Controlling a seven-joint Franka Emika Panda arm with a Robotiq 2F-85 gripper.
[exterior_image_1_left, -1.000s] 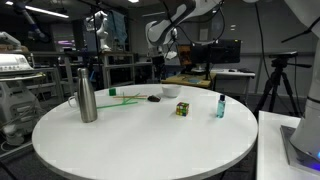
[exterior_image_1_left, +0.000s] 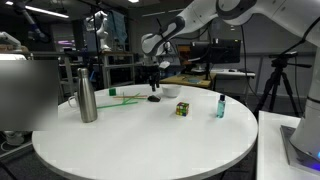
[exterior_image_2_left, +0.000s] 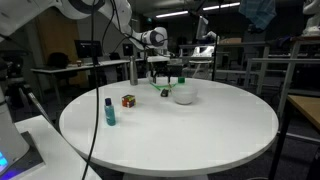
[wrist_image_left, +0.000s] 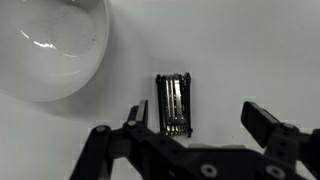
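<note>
A small black object with striped ridges (wrist_image_left: 174, 105) lies on the white table, beneath my gripper in the wrist view. The gripper is open, with the object lying between the lines of its fingers, nearer the left one. To the upper left stands a white bowl (wrist_image_left: 50, 45), partly cut off by the frame edge. In exterior view 1 the same black object (exterior_image_1_left: 153, 98) rests near the bowl (exterior_image_1_left: 171, 90). My arm reaches over from the right, its hand above the table's far side.
A steel thermos (exterior_image_1_left: 87, 95) stands at the table's left. Green sticks (exterior_image_1_left: 118, 104) lie nearby. A colourful cube (exterior_image_1_left: 182, 109) and a small teal bottle (exterior_image_1_left: 221, 107) sit toward the right. The near part of the table is clear.
The arm has come down and its hand sits lower, over the far side of the table. The objects on the table have not moved.
</note>
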